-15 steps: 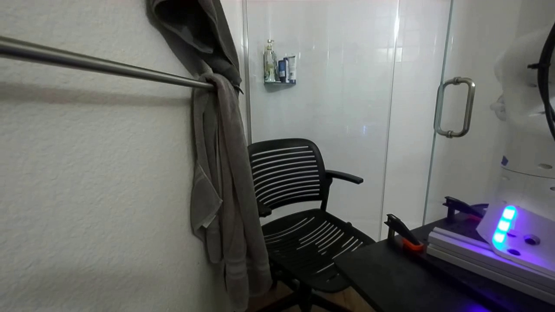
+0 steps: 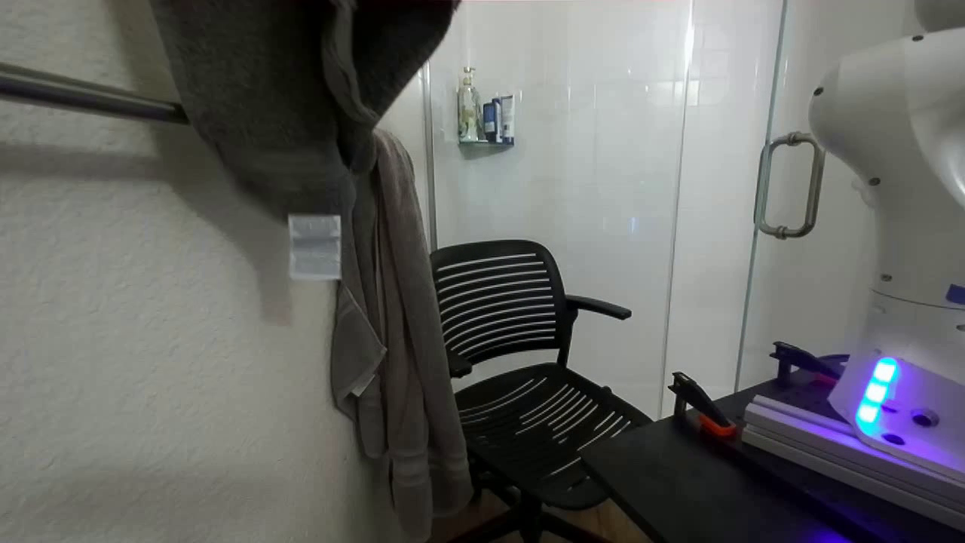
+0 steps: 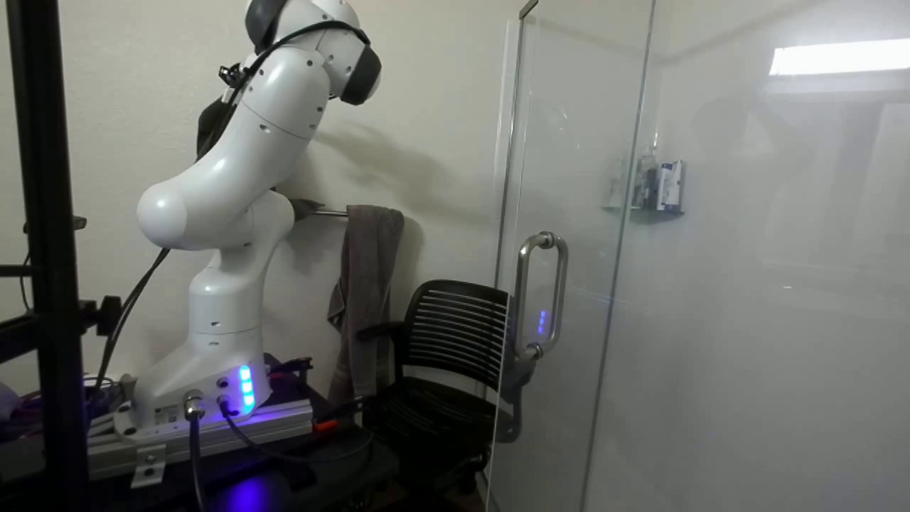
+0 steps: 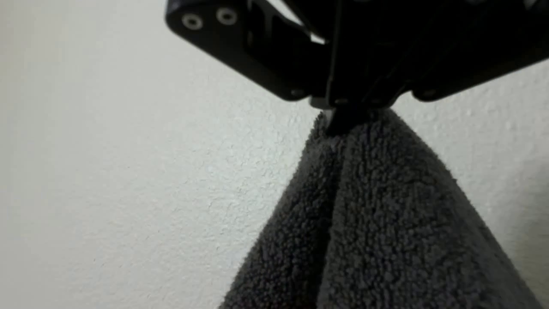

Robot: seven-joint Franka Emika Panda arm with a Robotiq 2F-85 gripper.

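Note:
In the wrist view my gripper is shut on a dark grey towel point(image 4: 401, 216), pinched at its top so the cloth spreads downward in folds. Exterior view 1 shows this towel point(image 2: 253, 108) hanging in front of the metal towel bar point(image 2: 81, 90), a white label at its lower edge; the gripper itself is out of that frame. A second grey towel point(image 2: 412, 335) drapes over the bar's far end and hangs down the wall. Whether the two cloths touch cannot be told. In exterior view 2 the arm hides the gripper.
A black chair point(image 2: 507, 317) stands beyond the hanging towel. The black table point(image 2: 687, 480) carries the robot base and clamps point(image 2: 701, 403). A glass shower door with a metal handle point(image 3: 539, 294) closes off the right side.
The held towel has swung left along the bar and toward the camera, and its label now shows. The arm has turned. The other towel hangs unmoved.

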